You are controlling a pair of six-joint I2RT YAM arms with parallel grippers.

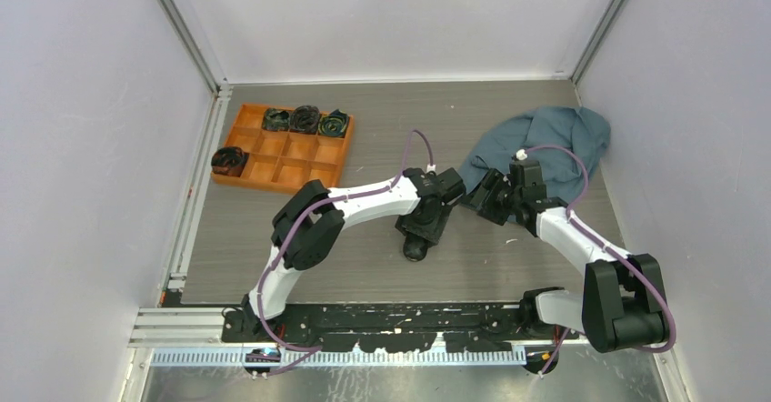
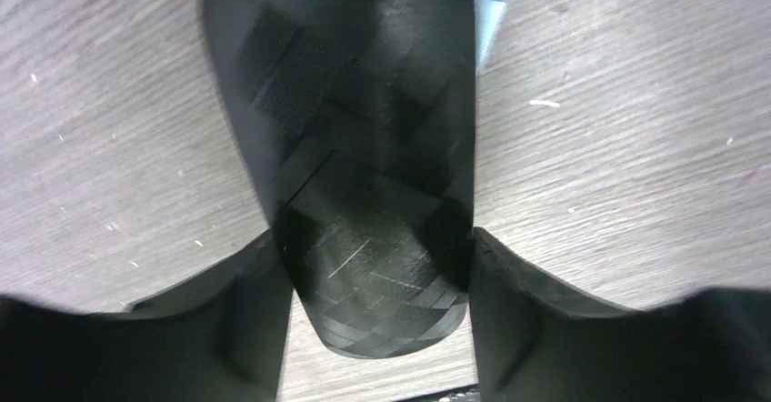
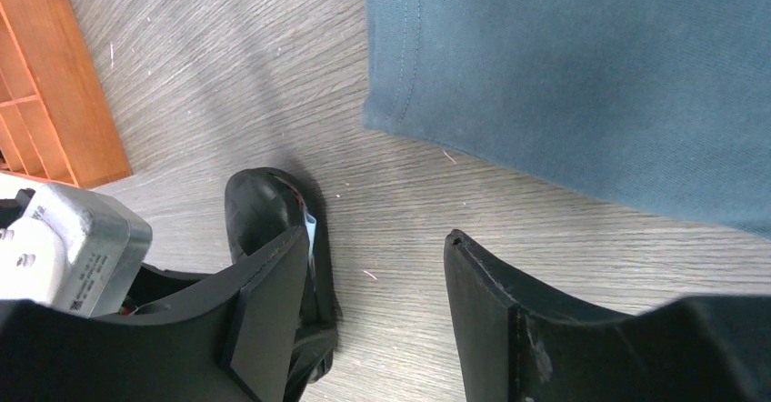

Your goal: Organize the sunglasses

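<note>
No sunglasses can be made out. A long black patterned item with a rounded end lies on the table and also shows in the right wrist view. Over it in the top view is my left gripper, one finger at each side edge; both look close to touching, but whether they grip is unclear. A pale blue tag (image 2: 489, 25) pokes out from its side. My right gripper is open near the blue cloth, nothing between its fingers. The orange compartment tray (image 1: 255, 182) holds several dark rolled items (image 1: 305, 119).
A blue cloth (image 1: 568, 138) lies crumpled at the back right, close to my right gripper. The left arm's body (image 3: 77, 252) shows at the left of the right wrist view. Bare table lies between tray and cloth.
</note>
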